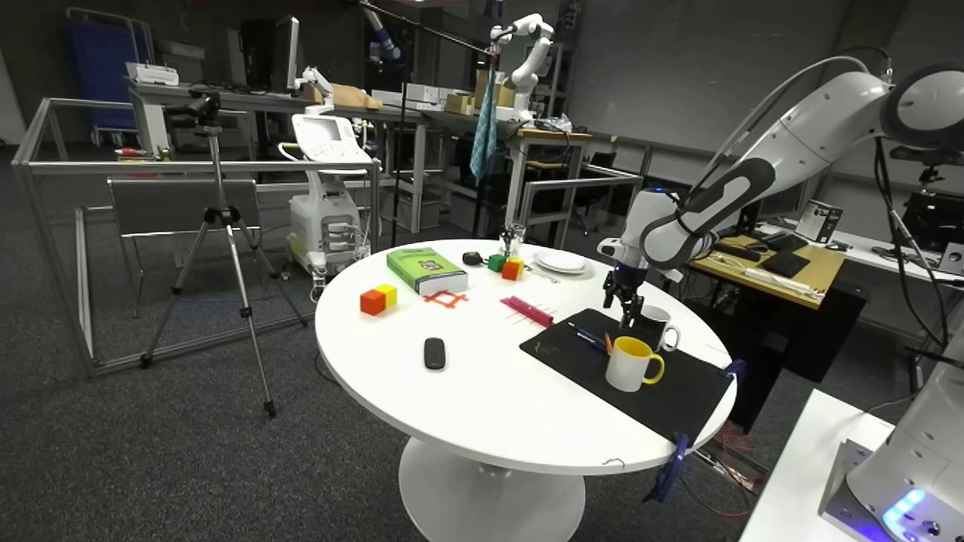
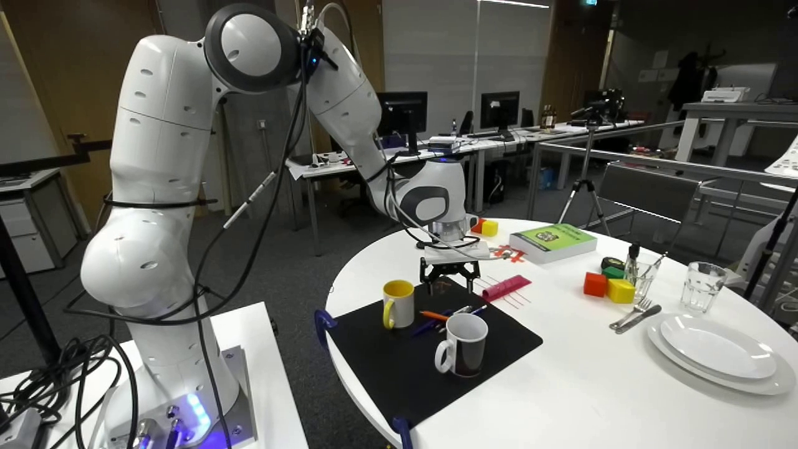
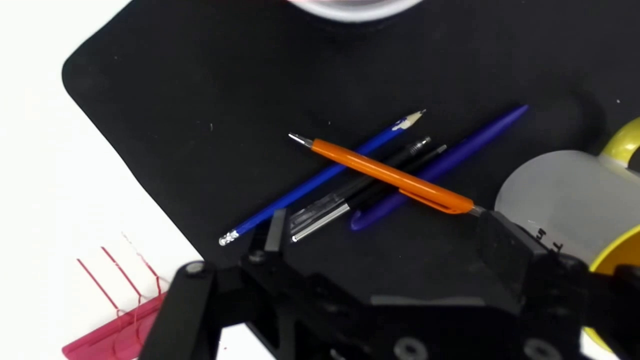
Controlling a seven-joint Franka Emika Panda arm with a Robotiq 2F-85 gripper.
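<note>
An orange pen (image 3: 384, 174) lies crosswise over a blue pencil (image 3: 324, 174), a dark clear-barrelled pen (image 3: 324, 210) and a purple pen (image 3: 468, 147), all on the black mat (image 3: 228, 72). Above the mat my gripper (image 2: 451, 288) points down, its fingers wide apart and nothing between them. In the wrist view one finger (image 3: 276, 234) is left of the pens and the other overlaps the orange pen's rear end. The white mug with yellow inside (image 2: 398, 304) and the black-and-white mug (image 2: 464, 344) stand upright on the mat, on either side of the pens.
A red strip (image 2: 506, 287) lies just off the mat. Farther out are a green book (image 2: 553, 239), colored blocks (image 2: 596, 284), a drinking glass (image 2: 701, 288), cutlery (image 2: 636, 315) and plates (image 2: 718, 352). Blue clamps (image 2: 323, 327) grip the table edge. Open white table lies beyond the mat.
</note>
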